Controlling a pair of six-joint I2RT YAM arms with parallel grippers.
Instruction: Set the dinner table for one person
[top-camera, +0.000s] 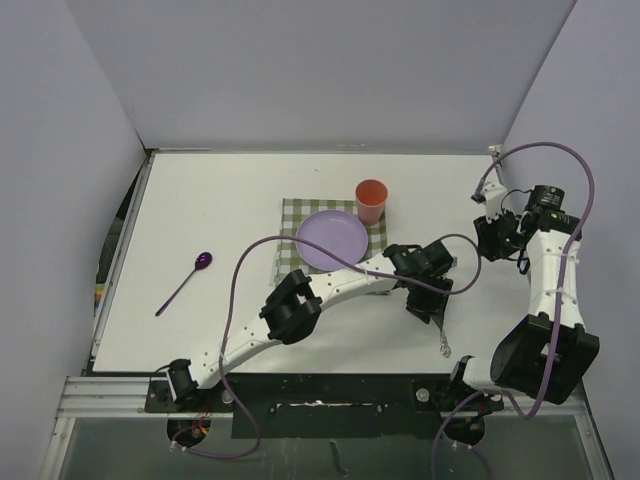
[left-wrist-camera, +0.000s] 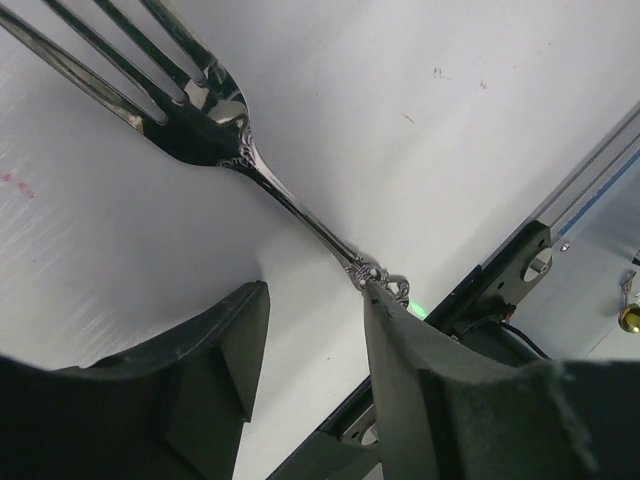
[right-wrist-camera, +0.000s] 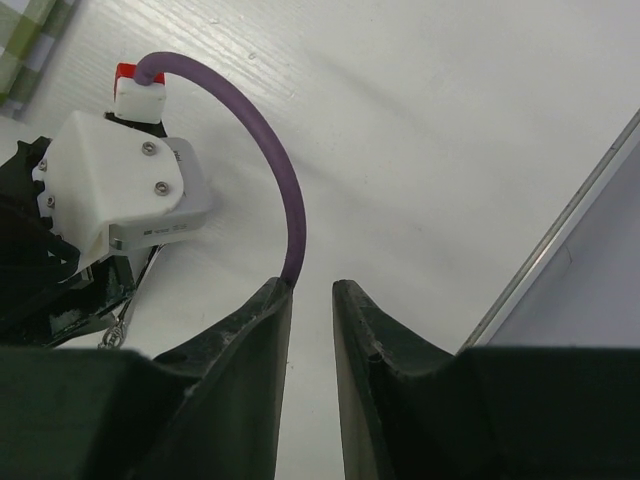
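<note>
The fork (left-wrist-camera: 200, 125) lies on the white table, tines to the upper left in the left wrist view. My left gripper is partly open just over it; the decorated handle end reaches the right finger, and nothing is gripped. From above, the left arm covers most of the fork, leaving its handle (top-camera: 444, 342) visible. My right gripper is also partly open, empty, over bare table at the right. A purple plate (top-camera: 332, 240) rests on the green checked placemat (top-camera: 291, 215). At the placemat's back right stands an orange-pink cup (top-camera: 371, 197). A purple spoon (top-camera: 190, 277) lies far left.
The left arm (top-camera: 345, 287) stretches across the placemat's front edge, its purple cable (top-camera: 235, 300) looping above the table. Its wrist housing (right-wrist-camera: 125, 185) is close to my right gripper's left side. Free table surrounds the spoon and extends along the back.
</note>
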